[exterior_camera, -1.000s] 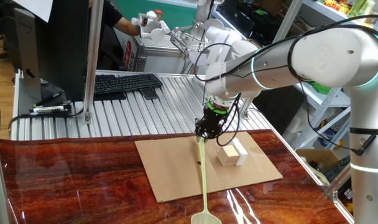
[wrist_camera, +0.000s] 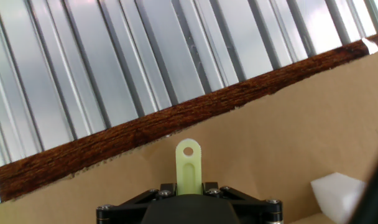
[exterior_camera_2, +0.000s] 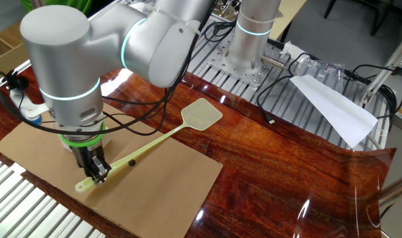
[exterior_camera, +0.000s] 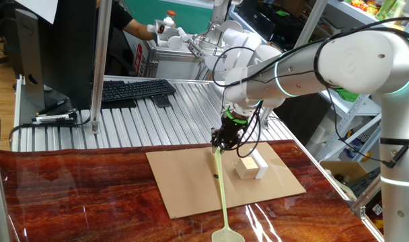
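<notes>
A pale yellow-green fly swatter [exterior_camera_2: 148, 146] is held near the end of its handle. My gripper is shut on that handle, whose tip with a round hole sticks out past the fingers in the wrist view. The swatter's mesh head [exterior_camera_2: 201, 114] points toward the robot's base side, over the wooden table. Under or beside the handle, a small black object [exterior_camera_2: 131, 162] shows against the cardboard sheet [exterior_camera_2: 178, 178]; whether the handle touches it I cannot tell. How high the swatter hangs above the table is also unclear.
A light wooden block [exterior_camera: 245, 168] and a white block [exterior_camera: 259, 163] stand on the cardboard, right of the handle in exterior view 1. Glossy red-brown table [exterior_camera: 77, 195] lies bare to the left. A keyboard [exterior_camera: 138, 90] rests on the slatted metal surface behind.
The swatter's head has swung slightly to the right in exterior view 1. The grip on the handle and the blocks look the same.
</notes>
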